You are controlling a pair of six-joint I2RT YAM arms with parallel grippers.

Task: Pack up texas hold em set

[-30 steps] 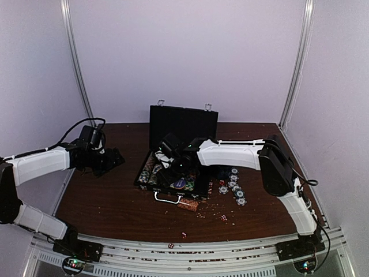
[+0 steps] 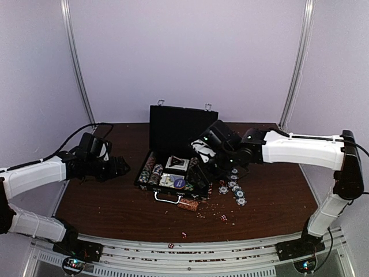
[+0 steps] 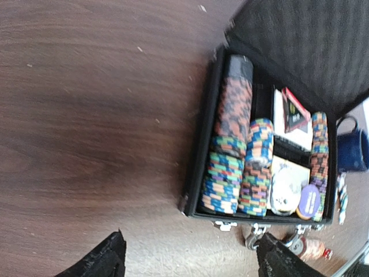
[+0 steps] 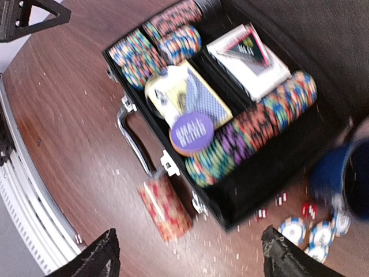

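Observation:
The open black case [image 2: 164,187] stands mid-table with its lid [image 2: 183,128] upright. Rows of stacked chips [image 3: 222,182] fill its side slots. A white-boxed card deck [image 4: 249,60] lies in the far middle compartment; a second deck [image 4: 199,95] and the purple "small blind" disc [image 4: 192,133] lie in the near one. My right gripper is open above the case's right part, nothing between its fingers. Left of the case, my left gripper is also open and empty. Loose chips [image 2: 237,193] lie on the table right of the case.
A wrapped roll of orange chips [image 4: 165,209] lies in front of the case, by its handle [image 4: 134,141]. A dark blue cup [image 3: 352,151] stands at the right of the case. Small dice [image 2: 223,217] are scattered near the front edge. The table's left side is clear.
My right arm has swung from over the middle of the case to its right side, uncovering the card deck in the top view. The left arm has shifted slightly right.

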